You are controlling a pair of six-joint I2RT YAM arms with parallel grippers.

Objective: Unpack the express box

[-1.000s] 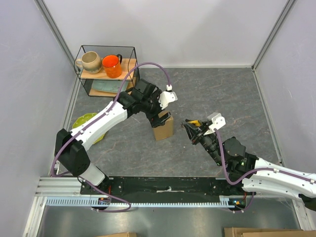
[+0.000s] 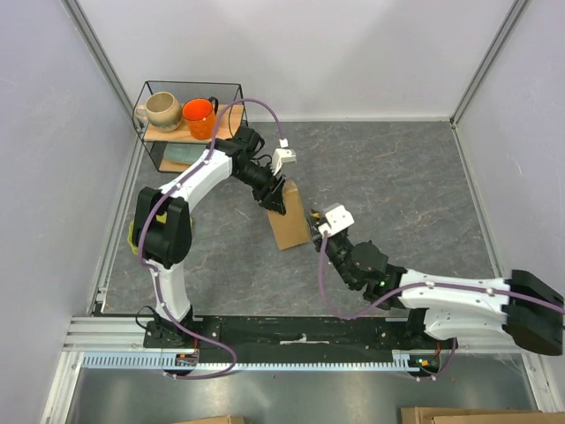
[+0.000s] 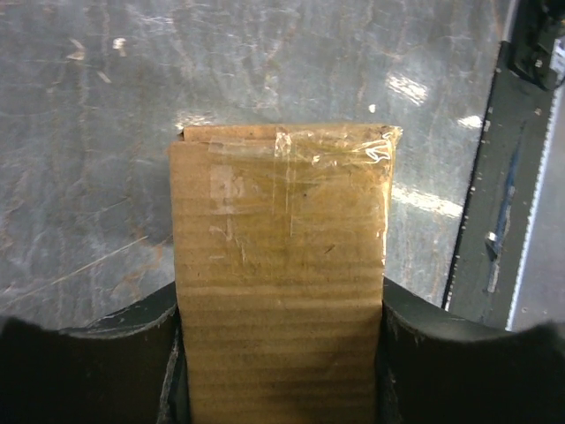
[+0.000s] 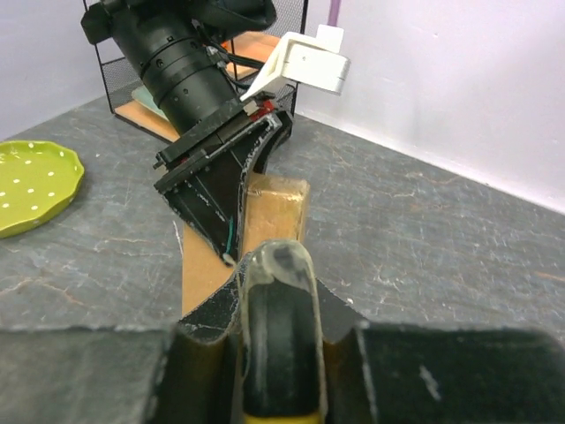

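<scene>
A taped cardboard express box [image 2: 289,228] is held up above the dark work surface. My left gripper [image 2: 274,194] is shut on its upper part; in the left wrist view the box [image 3: 278,238] fills the space between the fingers. My right gripper [image 2: 315,225] is close beside the box on the right. In the right wrist view its fingers [image 4: 278,344] are in the foreground, in front of the box [image 4: 274,212], their opening unclear.
A wire rack [image 2: 177,140] with two mugs stands at the back left. A yellow-green plate [image 4: 35,181] lies to the left, partly behind the left arm. The surface behind and right is clear.
My left gripper has shifted left and up on the box, which appears more tilted. My right gripper has moved left, up to the box.
</scene>
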